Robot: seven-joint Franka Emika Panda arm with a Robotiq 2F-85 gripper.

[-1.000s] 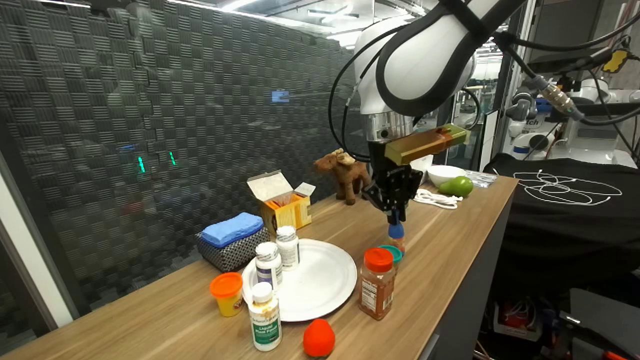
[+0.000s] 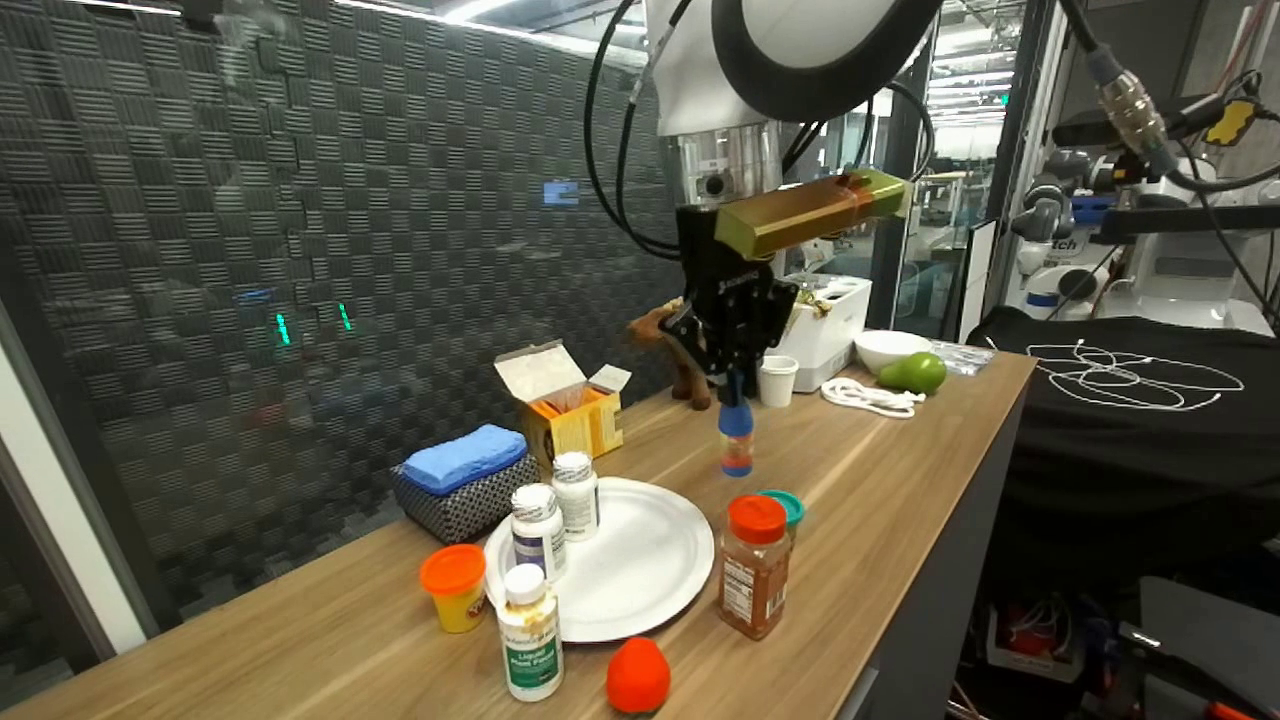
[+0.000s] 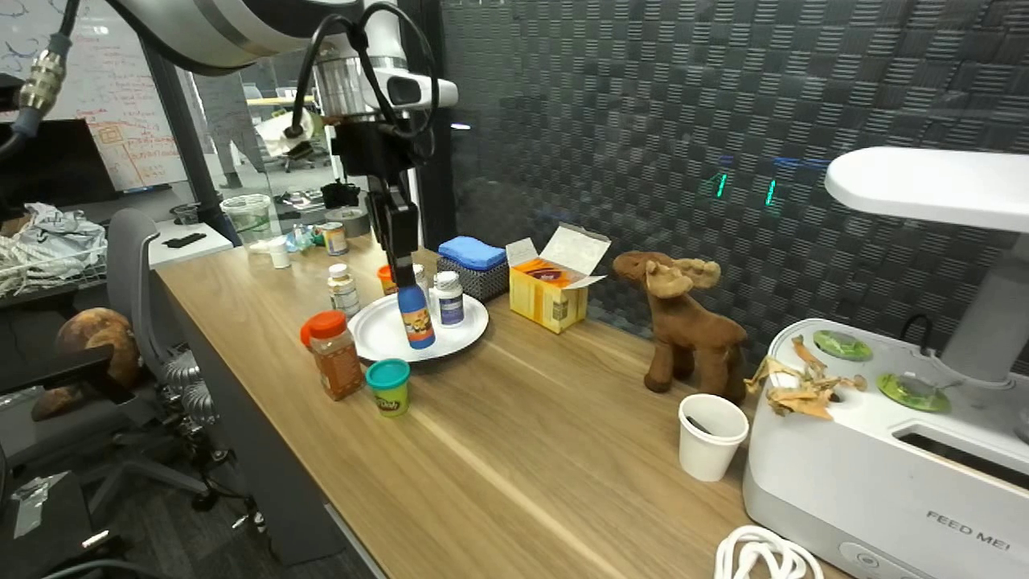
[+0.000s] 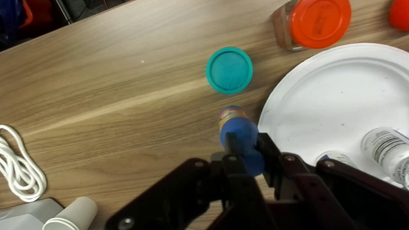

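A small blue bottle with an orange label (image 3: 416, 318) hangs upright above the table, and my gripper (image 3: 405, 274) is shut on its top. In the wrist view the blue bottle (image 4: 239, 128) shows between the dark fingers, just left of the white plate's rim (image 4: 268, 111). Two white pill bottles (image 2: 539, 536) (image 2: 577, 498) stand on the plate's far side. Close to the held bottle, lower down, is a tub with a teal lid (image 4: 229, 70).
A red-lidded spice jar (image 2: 755, 570), a green-labelled bottle (image 2: 530, 642) and an orange-lidded tub (image 2: 455, 588) stand around the plate. Behind are a yellow box (image 3: 550, 293) and a toy moose (image 3: 690, 323). Open wood lies between the teal-lidded tub and the white cord (image 4: 19, 164).
My gripper has lifted the blue bottle and carried it left in exterior view 1, away from beside the teal-lidded tub. The objects on the table have stayed put.
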